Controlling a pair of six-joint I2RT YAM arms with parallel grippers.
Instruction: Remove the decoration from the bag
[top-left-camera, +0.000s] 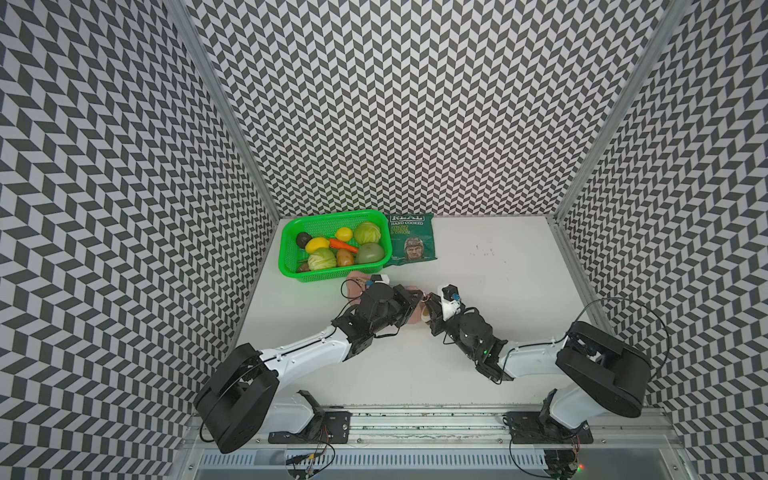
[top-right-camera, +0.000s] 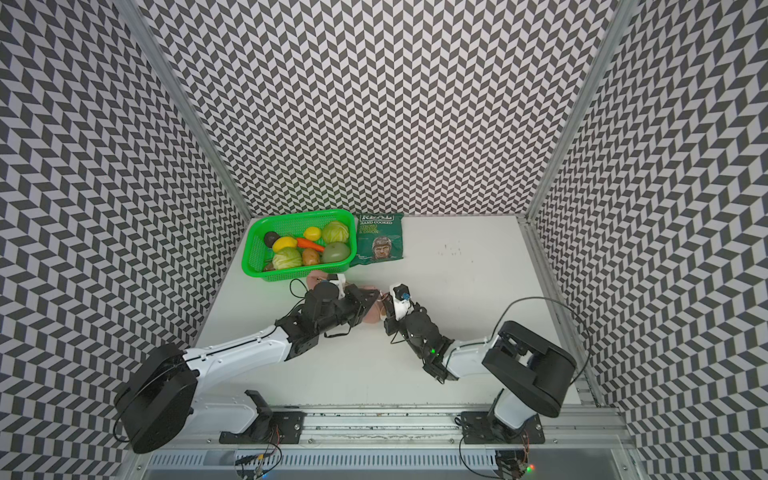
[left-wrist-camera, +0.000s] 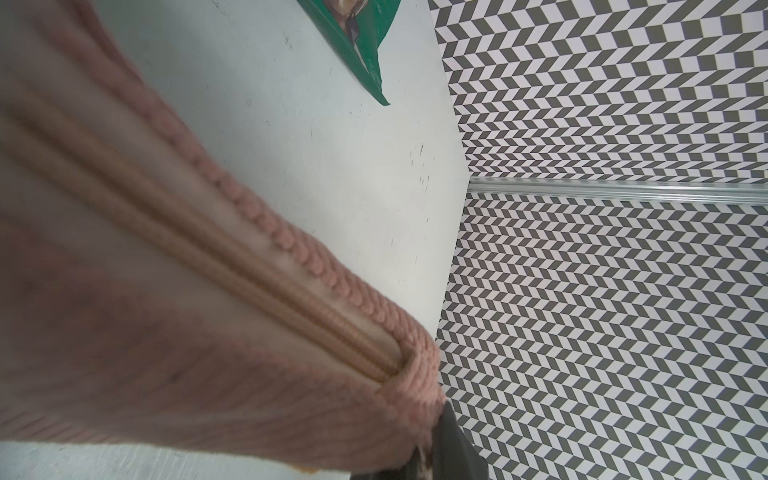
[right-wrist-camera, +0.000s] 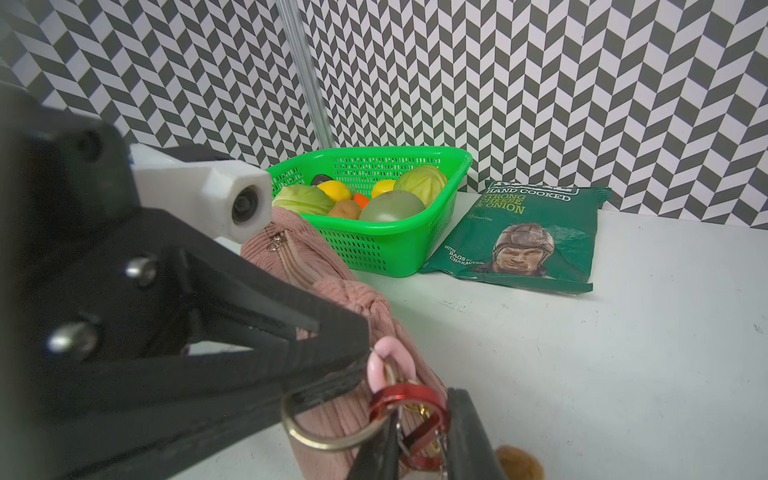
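The pink corduroy bag (right-wrist-camera: 336, 276) lies with its zip up, partly beneath my left arm in both top views. At its right end, my left gripper (top-left-camera: 417, 297) is shut; a pink ring (right-wrist-camera: 390, 360) and a gold ring (right-wrist-camera: 324, 438) sit by its tip in the right wrist view. Bag fabric (left-wrist-camera: 416, 384) covers part of the left fingers (left-wrist-camera: 460, 448) in the left wrist view. Facing it, my right gripper has its fingers part open, a red clasp (right-wrist-camera: 409, 396) of the decoration between them. Whether they pinch it is unclear. A brown fuzzy piece (right-wrist-camera: 520, 464) shows beside them.
Behind the bag stands a green basket (top-left-camera: 292, 272) of toy fruit and vegetables. A green crisp packet (top-left-camera: 410, 240) lies against the basket's right side. Bare white table (top-left-camera: 504, 272) extends to the right and in front.
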